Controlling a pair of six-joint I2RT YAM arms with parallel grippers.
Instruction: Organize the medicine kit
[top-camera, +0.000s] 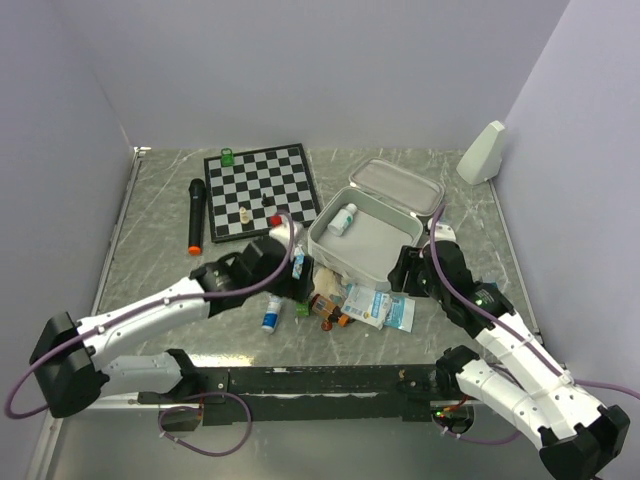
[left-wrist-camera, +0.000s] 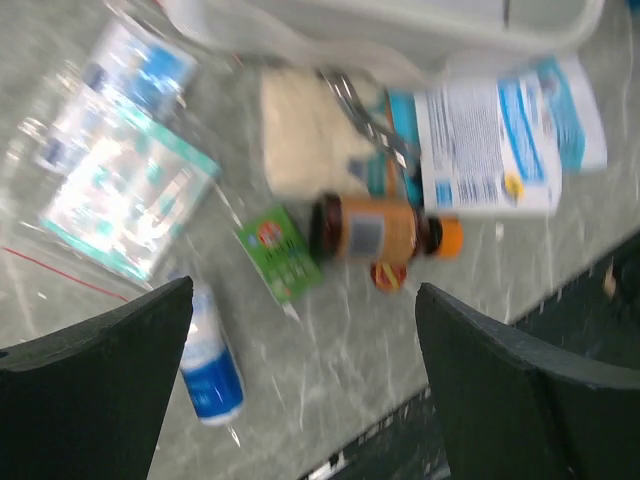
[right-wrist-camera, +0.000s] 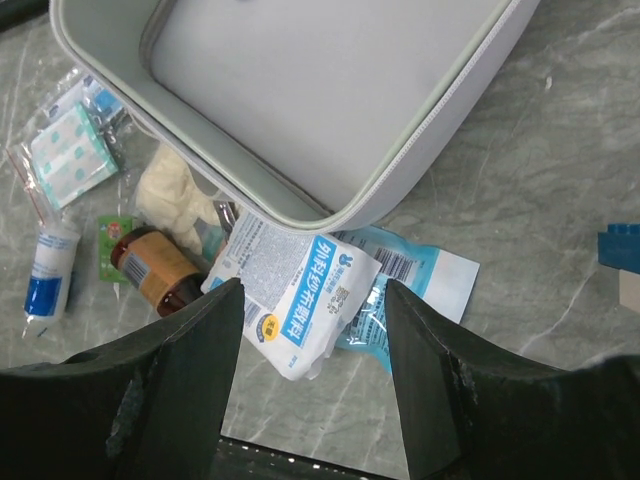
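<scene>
A grey kit case (top-camera: 365, 255) holds a white bottle (top-camera: 342, 219), with its lid (top-camera: 397, 185) behind. In front lie an amber bottle (left-wrist-camera: 370, 230), a green packet (left-wrist-camera: 275, 250), a white-and-blue tube (left-wrist-camera: 210, 360), clear packets (left-wrist-camera: 125, 195), a beige item (right-wrist-camera: 172, 195) and white-and-blue packets (right-wrist-camera: 300, 300). My left gripper, blurred in the top view, is open above the tube and amber bottle, holding nothing. My right gripper stands open at the case's front right, above the packets, empty.
A chessboard (top-camera: 257, 190) and a black microphone (top-camera: 196, 215) lie at the left. A white object (top-camera: 482, 152) stands at the back right. Bare counter (top-camera: 150, 280) is free at the left.
</scene>
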